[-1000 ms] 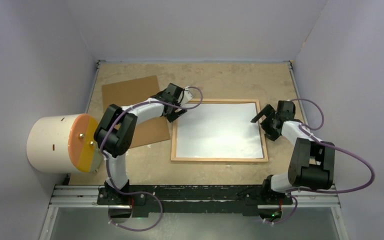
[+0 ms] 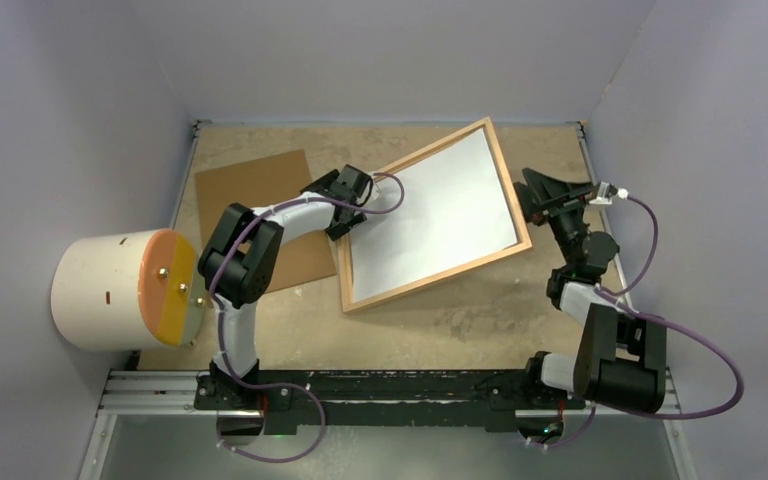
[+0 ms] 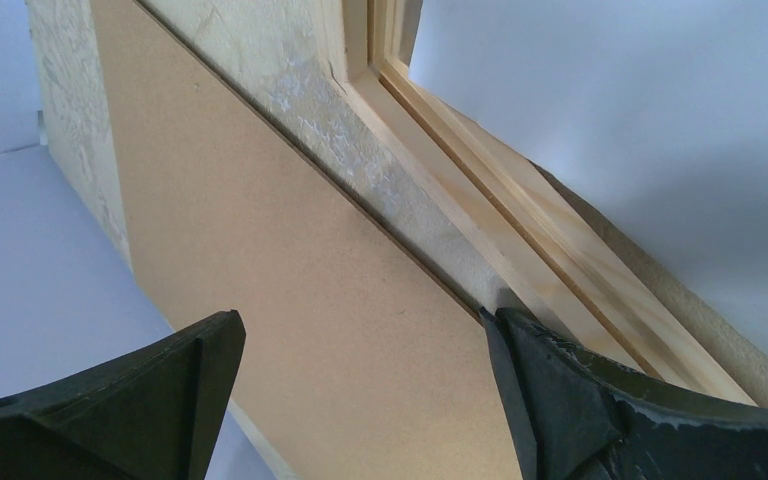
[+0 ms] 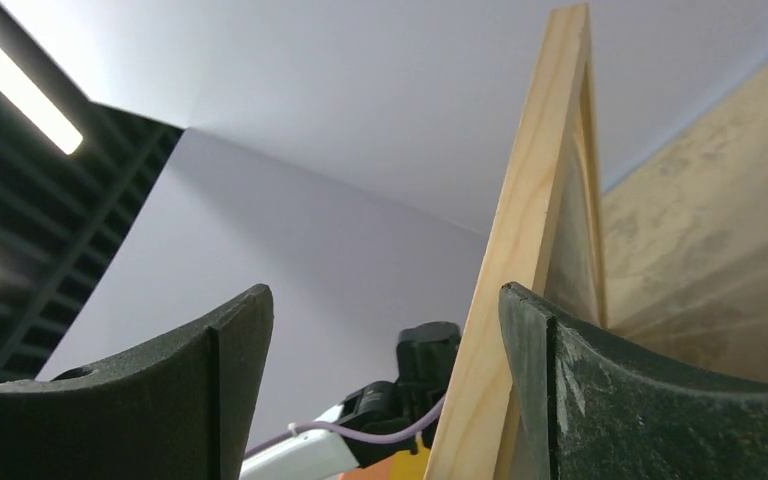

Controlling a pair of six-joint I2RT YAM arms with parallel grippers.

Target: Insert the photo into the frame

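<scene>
A wooden frame (image 2: 430, 277) with a white sheet (image 2: 435, 215) inside lies tilted, its far right corner raised in the top view. My left gripper is open at the frame's left side, one finger against the outside of the wooden strip, the other over a brown board (image 2: 245, 190) beside the frame. My right gripper stands open at the frame's right side, one finger against the raised wooden edge (image 4: 520, 220), which runs upward in the right wrist view.
A white cylinder (image 2: 100, 290) with an orange and yellow end sits at the left. Walls surround the table (image 2: 420, 340) at back and sides. Some bare table shows behind and in front of the frame.
The frame's right end has risen and swung toward the back, turning it askew. My right gripper has moved backward and turned with it. The left gripper has shifted slightly.
</scene>
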